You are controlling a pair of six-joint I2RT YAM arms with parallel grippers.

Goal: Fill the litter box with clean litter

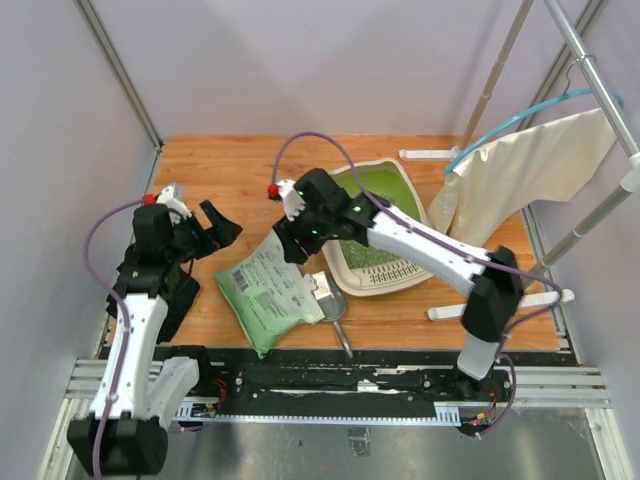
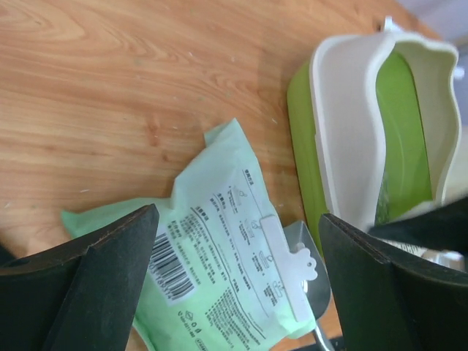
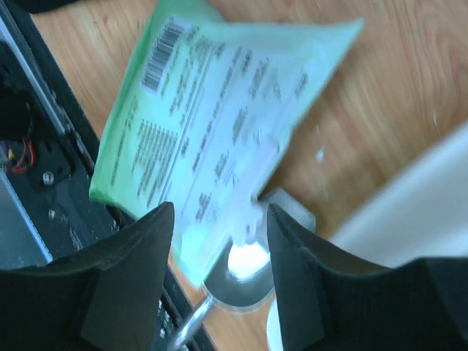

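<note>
A pale green litter bag (image 1: 266,288) with printed text and a barcode lies flat on the wood, left of the litter box (image 1: 345,285). The box is beige and green, with green granules inside. A metal scoop (image 1: 328,295) rests between the two, its head partly against the bag's clip side. My left gripper (image 1: 222,222) hangs over the table left of the bag's upper end, its fingers parted with nothing between them. My right gripper (image 1: 291,246) is above the bag's upper right edge near the box, also parted and empty; in the right wrist view the scoop (image 3: 241,278) shows beyond its fingers (image 3: 300,278).
A cream cloth (image 1: 530,170) hangs from a blue hoop on a white pole frame at the right. The wooden table (image 1: 215,165) is bare at the back left. A black rail (image 1: 330,370) runs along the front edge.
</note>
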